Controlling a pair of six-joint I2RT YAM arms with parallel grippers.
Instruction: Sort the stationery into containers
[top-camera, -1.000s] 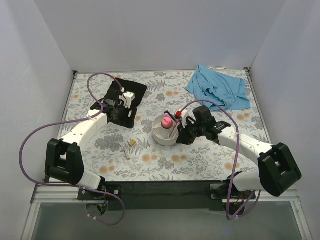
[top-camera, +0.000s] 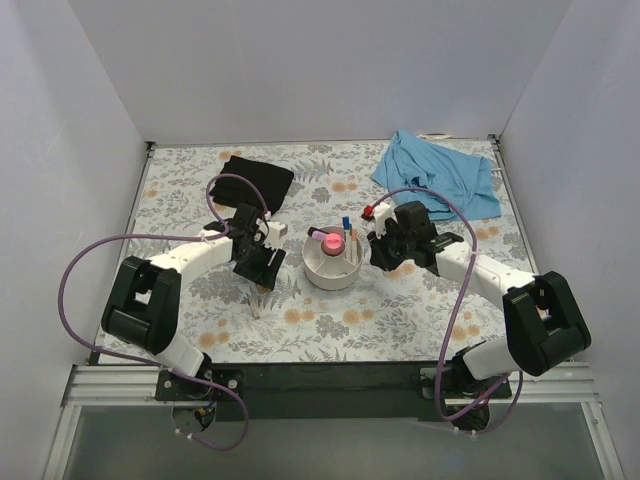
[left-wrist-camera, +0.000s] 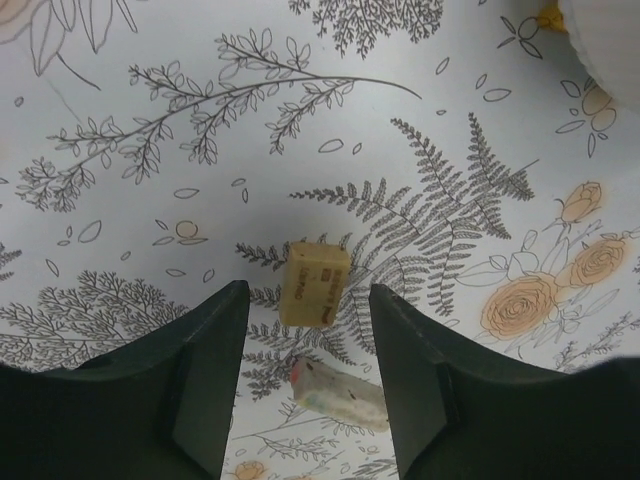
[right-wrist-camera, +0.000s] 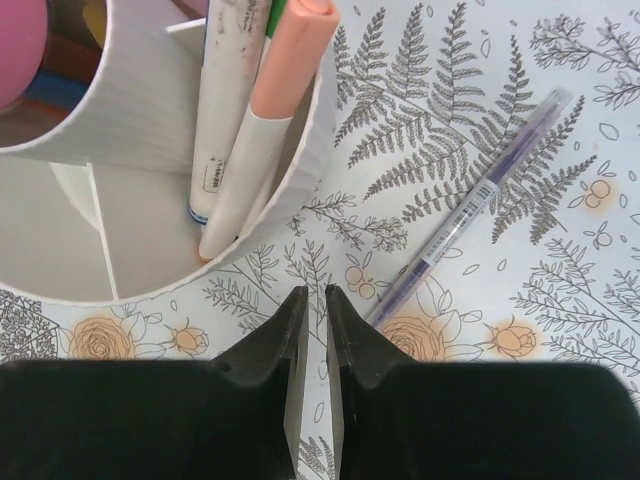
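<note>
A small tan block (left-wrist-camera: 315, 285) lies on the patterned table, beneath and between the fingers of my left gripper, which is open. Just nearer lies a whitish stick-like piece (left-wrist-camera: 340, 393), partly behind a finger. My right gripper hangs right of the white divided container (top-camera: 332, 283), its fingers a narrow gap apart with nothing between them. A purple pen (right-wrist-camera: 470, 210) lies on the table just beyond its fingertips. In the container stand an orange-capped marker (right-wrist-camera: 265, 130), a white marker (right-wrist-camera: 222, 110) and a pink round item (top-camera: 333, 243).
A black cloth (top-camera: 253, 182) lies at the back left and a blue cloth (top-camera: 440, 180) at the back right. A small red object (top-camera: 367, 212) shows beside the right gripper. The table's front middle is free.
My left gripper has come forward from near the black cloth to over the tan block. The right gripper has shifted right, away from the container's rim, and a blue-capped item now shows upright there.
</note>
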